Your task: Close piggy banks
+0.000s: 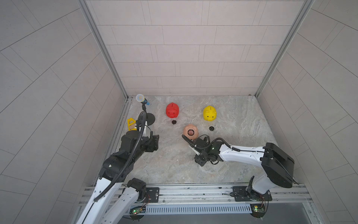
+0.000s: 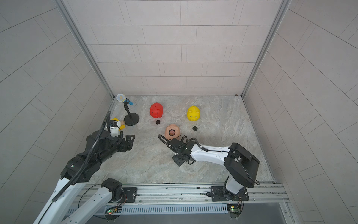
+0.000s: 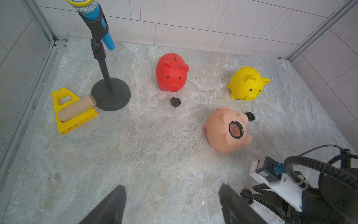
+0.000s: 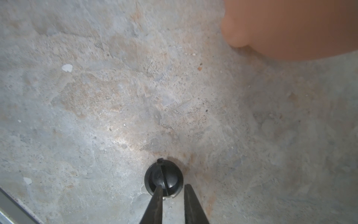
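Observation:
A peach piggy bank lies tipped over, its round black-rimmed hole facing up with no plug in it. Upright behind it are a red piggy bank and a yellow piggy bank. One black plug lies in front of the red bank, another black plug beside the peach one. A third black plug is on the table at the fingertips of my right gripper, whose fingers are apart; contact cannot be told. My left gripper stands open and empty over bare table.
At the left stands a toy microphone on a black stand. Next to its base, a yellow trowel-like tool with a wooden handle lies flat. The table's front left area is clear.

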